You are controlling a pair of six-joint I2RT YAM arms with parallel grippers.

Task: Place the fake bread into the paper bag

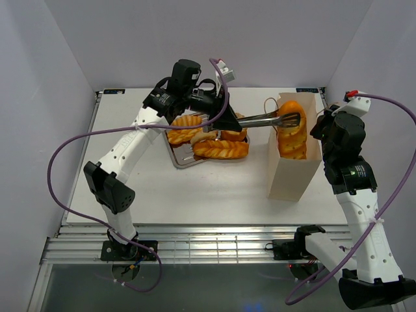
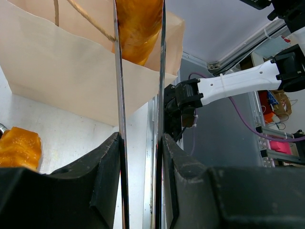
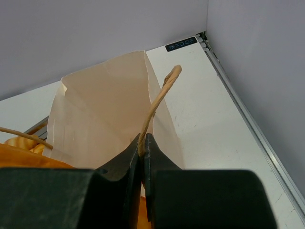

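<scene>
A long orange-brown loaf of fake bread (image 1: 292, 140) stands steeply in the mouth of the open paper bag (image 1: 289, 180), its top end still above the rim. Metal tongs (image 1: 259, 121) reach across to that top end, one arm on each side of the bread (image 2: 138, 31) in the left wrist view. My left gripper has the tongs' two arms between its fingers, spread a little apart. On the bag's right side, my right gripper is shut on a twisted paper handle (image 3: 156, 102). The loaf's lower end is hidden inside the bag.
Left of the bag, a tray (image 1: 177, 162) holds several other fake breads, including a long loaf (image 1: 221, 149) along its front edge. The table front (image 1: 195, 201) is clear. A second bag handle (image 1: 266, 104) sticks up at the bag's left rim.
</scene>
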